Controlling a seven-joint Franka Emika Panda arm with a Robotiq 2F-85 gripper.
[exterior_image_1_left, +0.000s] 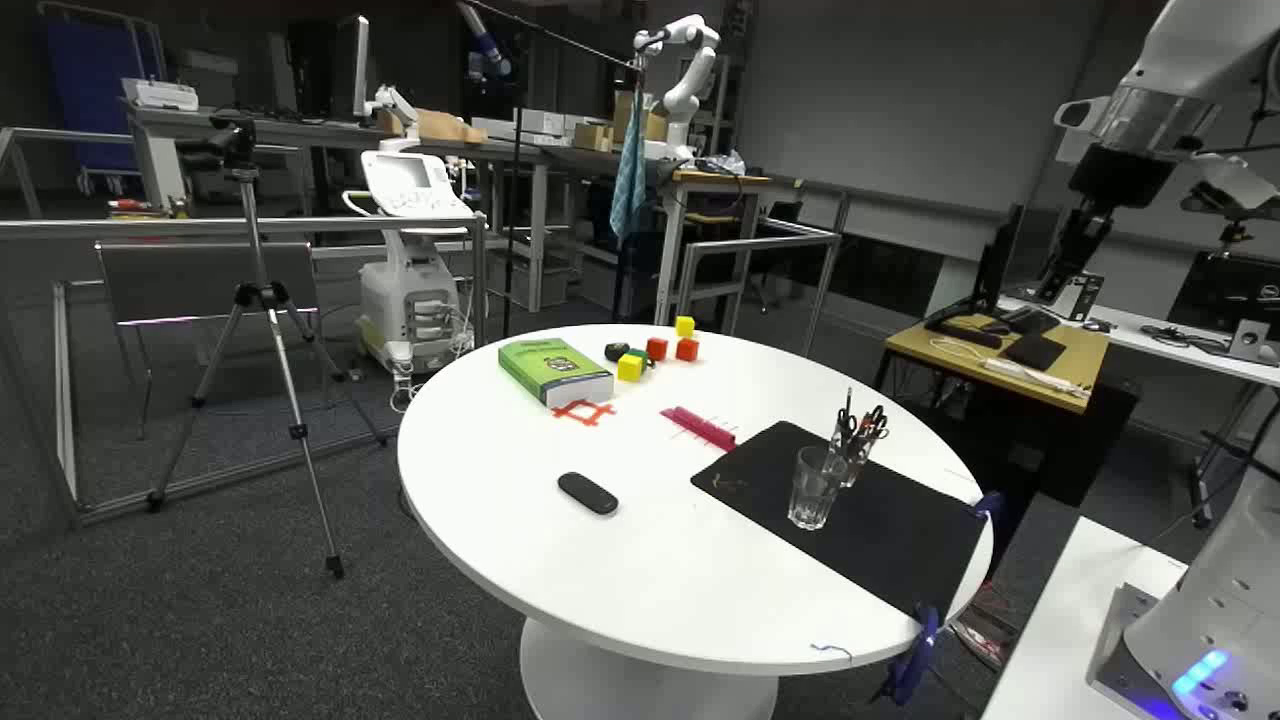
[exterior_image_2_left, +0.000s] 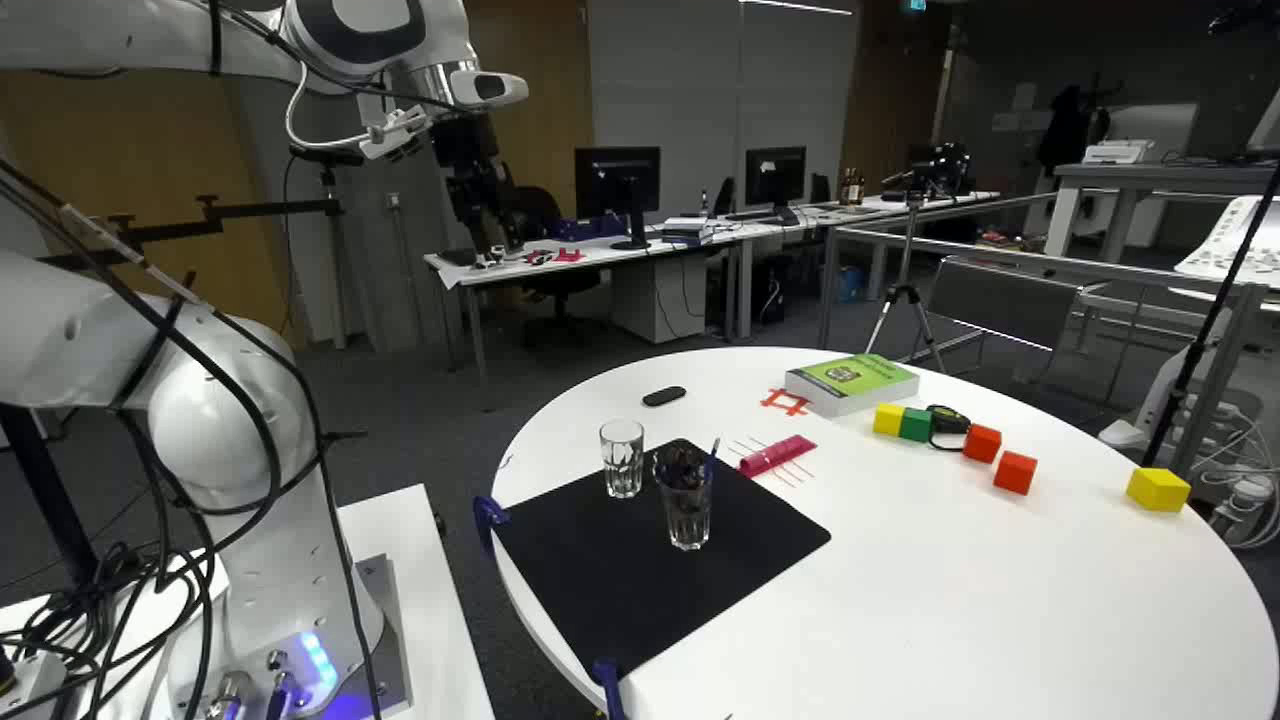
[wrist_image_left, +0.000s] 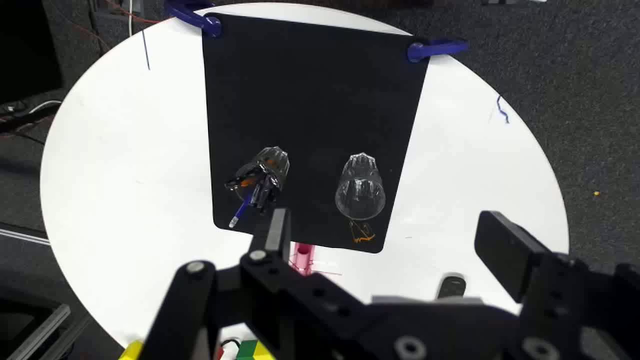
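High above the round white table, my gripper is open, its two fingers wide apart with nothing held between them. In exterior view 2 the gripper (exterior_image_2_left: 489, 228) hangs at the upper left, well away from everything on the table. An empty clear glass (wrist_image_left: 360, 187) stands upright on the black mat (wrist_image_left: 312, 90). Beside it is a second glass (exterior_image_2_left: 687, 510), which holds scissors (exterior_image_1_left: 859, 427) and a blue pencil (wrist_image_left: 242, 210). A pink piece (exterior_image_2_left: 777, 456) with thin sticks lies just off the mat's edge.
Blue clamps (wrist_image_left: 438, 49) grip the table edge at the mat's corners. Elsewhere lie a black oval object (exterior_image_1_left: 588, 492), a green book (exterior_image_1_left: 555, 371), a red frame (exterior_image_2_left: 786, 402) and several cubes: red (exterior_image_2_left: 1015, 472), yellow (exterior_image_2_left: 1158, 488), green (exterior_image_2_left: 915, 424). Much white tabletop (exterior_image_2_left: 960, 600) is bare.
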